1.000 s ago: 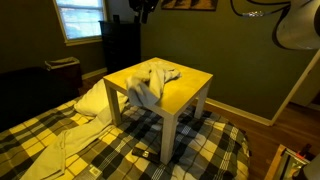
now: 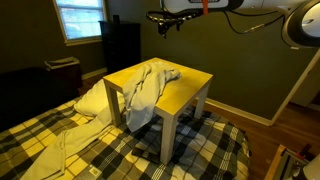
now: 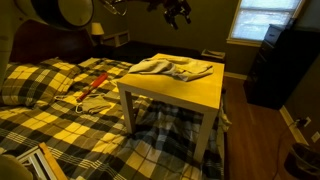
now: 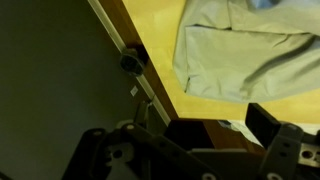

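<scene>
A pale grey-white cloth (image 2: 150, 88) lies rumpled across a yellow-topped white table (image 2: 188, 91), part of it hanging over the side in exterior view 1. The same cloth (image 3: 172, 68) shows as a loose, low heap in exterior view 2. From above, the wrist view shows a flatter part of the cloth (image 4: 225, 65) with a fold line. High over the table, clear of the cloth, is my gripper (image 2: 164, 27). Its fingers stand wide apart at the bottom of the wrist view, and no object shows in the gripper.
Another light cloth (image 2: 62, 150) trails over the plaid-covered bed (image 3: 160, 155) beside the table. A red item (image 3: 90, 88) lies on the bed in exterior view 2. A dark dresser (image 2: 121, 45) stands near the window. Open air surrounds the gripper.
My gripper is now lower and farther right in exterior view 1 than it was about a second ago. Compared with a second ago, the cloth's front part hangs lower over the table's side.
</scene>
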